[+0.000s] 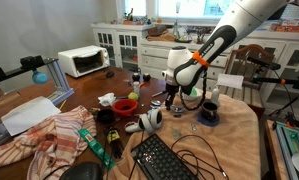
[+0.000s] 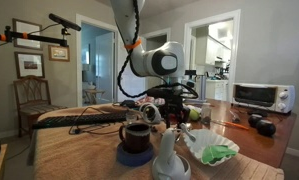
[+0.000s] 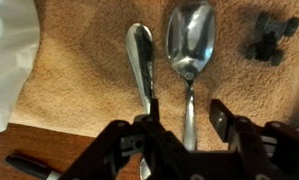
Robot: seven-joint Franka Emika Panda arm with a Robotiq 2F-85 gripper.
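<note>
In the wrist view, a silver spoon (image 3: pixel 190 45) lies on the tan mat (image 3: pixel 84 60), its handle running down between my gripper's (image 3: pixel 186 107) two fingers. These stand apart on either side of the handle, so the gripper is open. A second, slimmer piece of cutlery (image 3: pixel 140 50) lies to the left of the spoon, its handle passing close by the left finger (image 3: pixel 150 107). Whether either finger touches metal cannot be told. In the first exterior view, my white arm (image 1: pixel 182 72) reaches down over the middle of the table, its fingertips small and hard to make out.
A small black object (image 3: pixel 271 38) lies right of the spoon, and something white (image 3: pixel 9 60) fills the left edge. Around the arm stand a red bowl (image 1: pixel 125 106), a dark mug (image 1: pixel 209 114) and a black keyboard (image 1: pixel 167 160). Bare tan surface shows at front right.
</note>
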